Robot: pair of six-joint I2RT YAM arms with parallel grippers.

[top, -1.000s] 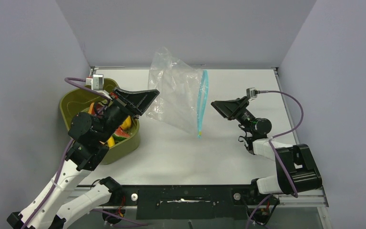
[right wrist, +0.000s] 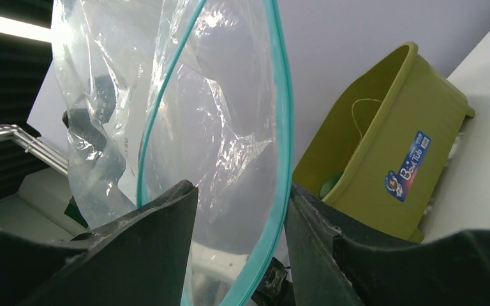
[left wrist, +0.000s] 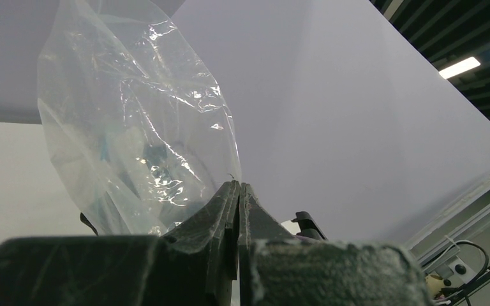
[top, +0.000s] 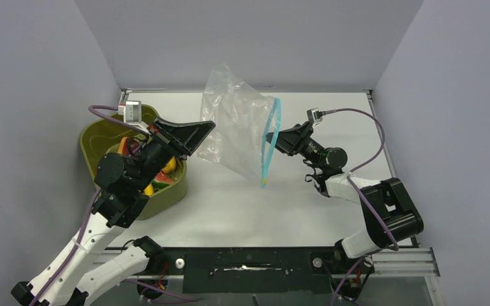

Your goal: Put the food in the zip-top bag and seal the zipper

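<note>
The clear zip top bag hangs in the air with its blue zipper edge facing right. Pinched at its far edge, the thin film of the bag is held by my left gripper, whose fingers are shut. My right gripper stands open at the bag's mouth. In the right wrist view one blue zipper strip passes between its fingers, close to the right fingertip, and the other strip runs behind the left fingertip. Toy food such as a watermelon slice lies in the green tub, partly hidden by my left arm.
The green tub stands on the left of the white table, under the left arm. Free table surface lies in front of and below the bag. Grey walls close off the back and both sides.
My right gripper has moved left, from clear of the bag up to its blue zipper edge. The bag has swayed slightly and its mouth looks wider. The left arm has barely moved.
</note>
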